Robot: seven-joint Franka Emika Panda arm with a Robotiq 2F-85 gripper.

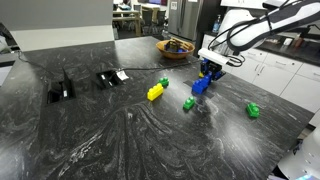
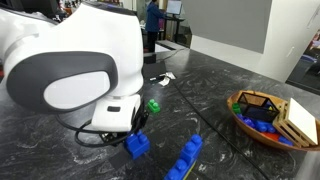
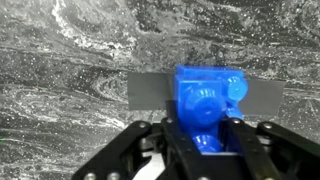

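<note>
In the wrist view a blue block [image 3: 204, 98] with round studs sits between the fingers of my gripper, which is shut on it. Exterior view 2 shows a blue block [image 2: 137, 146] below the white wrist housing, and a second blue block [image 2: 185, 162] apart from it on the counter. From the other side, blue [image 1: 200, 86] shows just below my gripper [image 1: 208, 76], with a bit of yellow near the fingers. The fingertips are too small to make out there.
A yellow block [image 1: 155, 92] and green blocks [image 1: 189, 103] [image 1: 253, 110] lie loose on the dark counter. A basket [image 1: 175, 48] stands at the back, holding coloured blocks in exterior view 2. A dark strip [image 3: 148, 90] lies under the held block. The counter's front left is clear.
</note>
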